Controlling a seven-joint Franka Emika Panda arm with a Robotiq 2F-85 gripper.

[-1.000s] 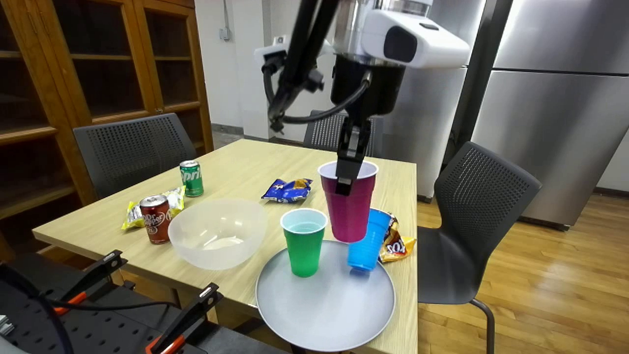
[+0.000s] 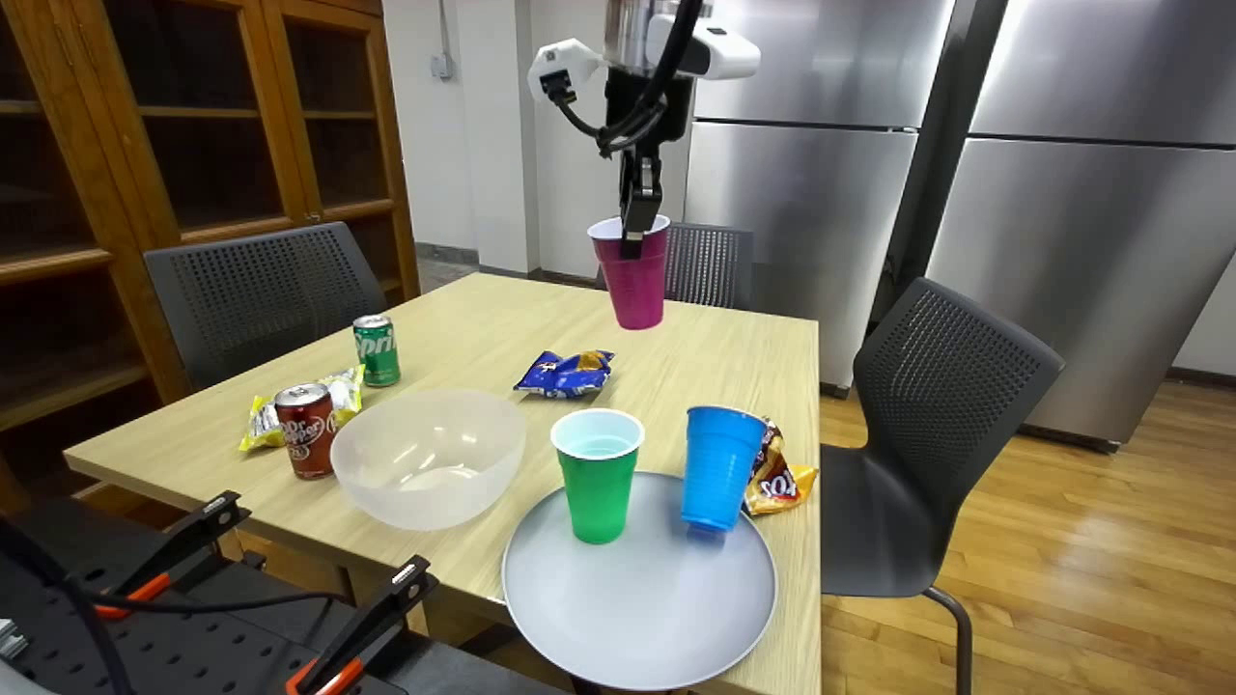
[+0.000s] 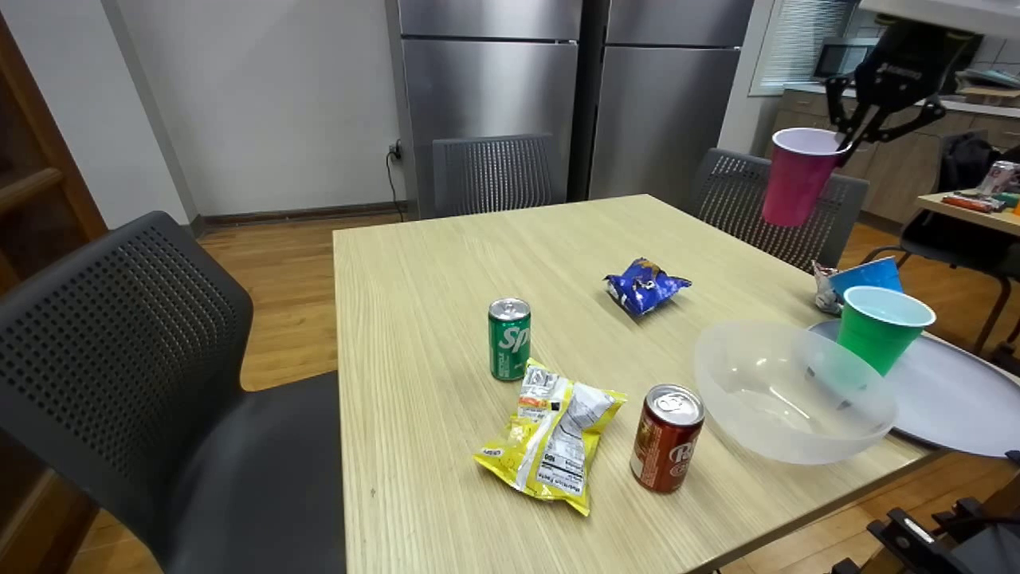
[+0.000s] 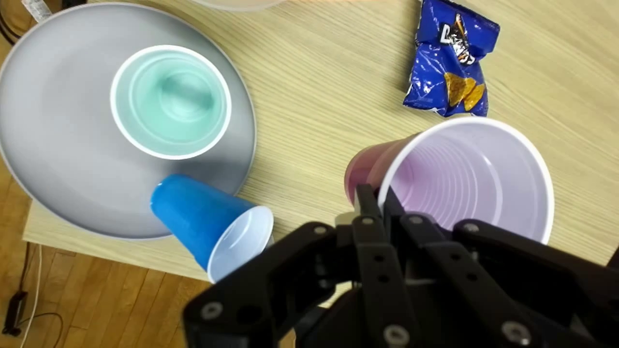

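My gripper is shut on the rim of a magenta cup (image 2: pixel 634 278), one finger inside its wall and the other outside. In exterior view 2 the cup (image 3: pixel 799 186) hangs above the table's far right side, slightly tilted, its white-lilac mouth upward. On the grey plate (image 2: pixel 649 614) a green cup (image 2: pixel 598 492) stands upright. A blue cup (image 4: pixel 200 214) lies tilted over the plate's edge, its open end reaching beyond the rim in the wrist view. The magenta cup's inside (image 4: pixel 464 174) looks empty where it shows.
A blue chip bag (image 2: pixel 564 375) lies mid-table, and an orange one (image 2: pixel 782 486) beside the blue cup. A frosted bowl (image 2: pixel 429 458), a Dr Pepper can (image 3: pixel 667 440), a Sprite can (image 3: pixel 509 340) and a yellow bag (image 3: pixel 550 440) occupy the other side. The far table surface is clear.
The arm has carried the magenta cup away from above the plate, toward the far end of the table and a little left in exterior view 1. The other objects have stayed put.
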